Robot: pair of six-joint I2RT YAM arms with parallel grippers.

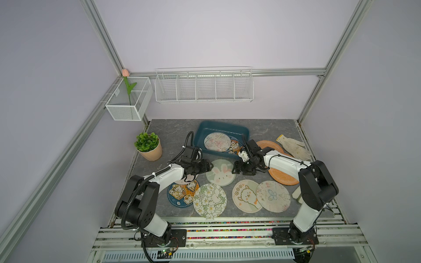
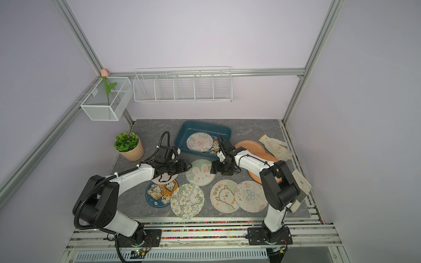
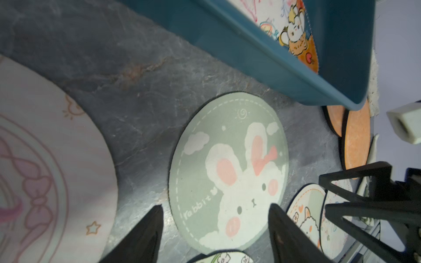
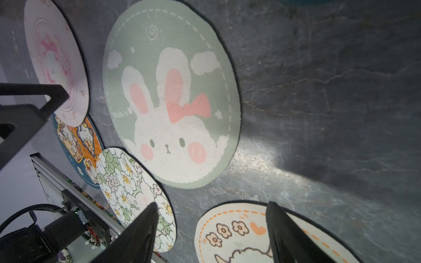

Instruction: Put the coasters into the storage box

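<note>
The blue storage box [image 1: 223, 128] at the back holds coasters, among them a white one [image 1: 217, 141] and an orange one. A rabbit coaster [image 3: 228, 184] lies in front of it, between my open left gripper [image 1: 207, 166] and open right gripper [image 1: 238, 167], both empty. Around them lie a pink-pattern coaster [image 3: 48, 184], an orange-and-blue coaster [image 1: 179, 199], a floral coaster [image 1: 210, 200], a dog coaster [image 1: 245, 197] and a butterfly coaster [image 1: 272, 196].
A potted plant [image 1: 150, 151] stands at the left. Orange discs [image 1: 283, 177] and gloves [image 1: 298, 149] lie at the right, partly under the right arm. Wire baskets [image 1: 204, 87] hang on the walls.
</note>
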